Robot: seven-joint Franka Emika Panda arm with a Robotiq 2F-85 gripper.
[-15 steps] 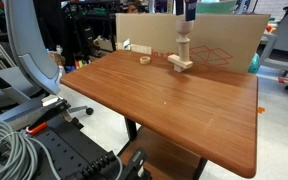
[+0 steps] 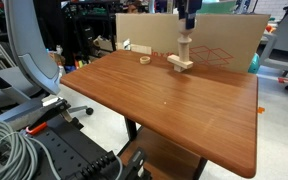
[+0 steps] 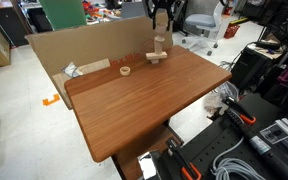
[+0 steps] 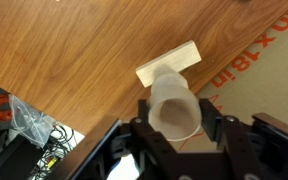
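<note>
A pale wooden block (image 2: 180, 63) lies flat near the back edge of the table, with a pale upright cylinder (image 2: 184, 47) rising above it. My gripper is shut on a round tan piece (image 4: 174, 108), its dark fingers to either side. Looking down in the wrist view, the block (image 4: 166, 64) shows partly behind that piece. Exterior view 2 has the block (image 3: 157, 57) under the round tan piece, and my gripper (image 3: 161, 20) at its top. The held piece does not touch the block; the pale upright cylinder stands between them.
A small tan ring (image 3: 125, 71) sits apart on the brown table (image 3: 134, 105). A cardboard panel (image 2: 224, 42) stands close along the back edge. Most of the tabletop towards the front is clear.
My gripper has shifted slightly at the top of exterior view 1, staying over the block. The block and the ring have not moved.
</note>
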